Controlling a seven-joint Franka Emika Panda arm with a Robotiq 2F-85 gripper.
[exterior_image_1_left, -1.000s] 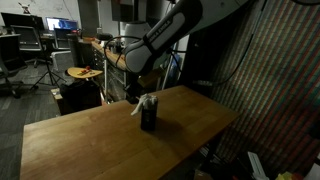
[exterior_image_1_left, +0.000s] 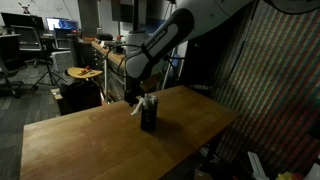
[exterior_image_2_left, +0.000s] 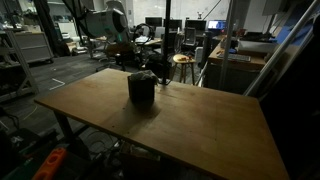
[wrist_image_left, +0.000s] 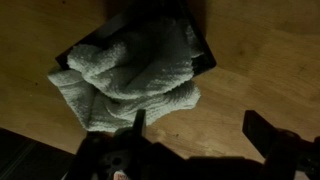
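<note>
A dark box (exterior_image_2_left: 142, 91) stands on the wooden table, with a pale grey cloth (exterior_image_2_left: 144, 75) bunched at its top. In the first exterior view, part of the cloth (exterior_image_1_left: 139, 106) hangs over the side of the black box (exterior_image_1_left: 149, 121). From the wrist, the crumpled cloth (wrist_image_left: 150, 65) fills the box opening and spills past its rim. My gripper is open, its two dark fingers wide apart with bare wood showing between them. The cloth lies mostly toward the left finger, outside the fingers. Contact between finger and cloth cannot be judged.
The wooden table (exterior_image_1_left: 70, 145) is clear to the left of the box, and the table (exterior_image_2_left: 215, 115) is also bare on its other side in the second exterior view. Chairs, desks and a round stool (exterior_image_2_left: 182, 59) stand beyond the table.
The arm has shifted slightly over the last second near the box's far side. Box and cloth look unmoved.
</note>
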